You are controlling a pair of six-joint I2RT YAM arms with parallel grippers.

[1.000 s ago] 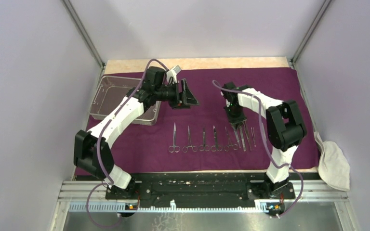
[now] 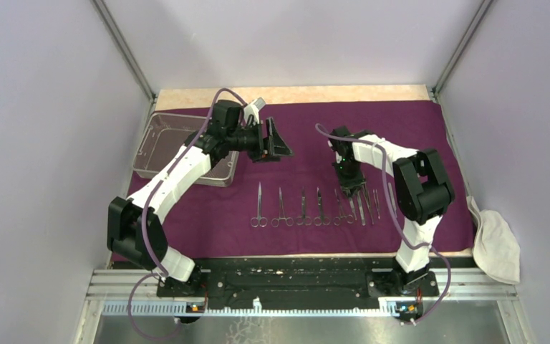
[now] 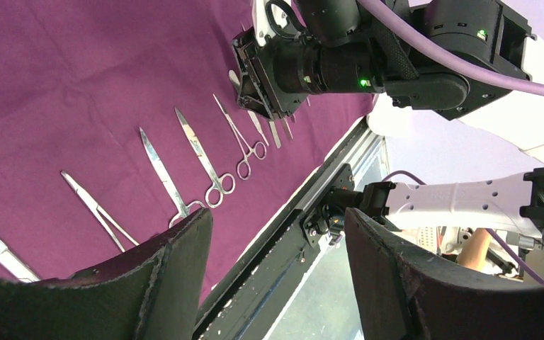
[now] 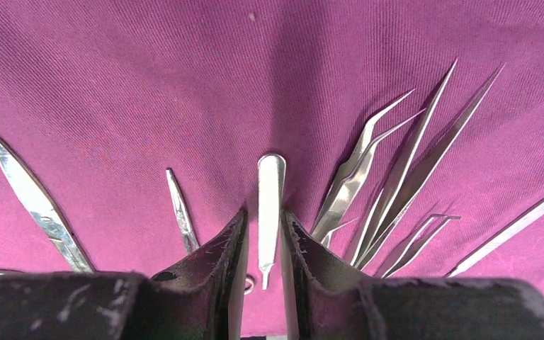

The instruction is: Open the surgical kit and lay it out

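Instruments lie in a row on the purple cloth (image 2: 301,129): scissors and clamps, then slimmer tools at the right. My right gripper (image 2: 351,188) is low over this right end, open, its fingertips either side of a flat scalpel handle (image 4: 269,205), with tweezers (image 4: 350,177) beside it. My left gripper (image 2: 276,143) is raised right of the metal tray (image 2: 143,158), open with nothing seen between its fingers in the left wrist view.
A pale folded cloth (image 2: 494,251) lies outside the mat at the lower right. The back and middle of the purple cloth have free room; walls bound the workspace.
My left gripper has shifted very slightly left. The right gripper has moved slightly toward the front; the instruments look unchanged.
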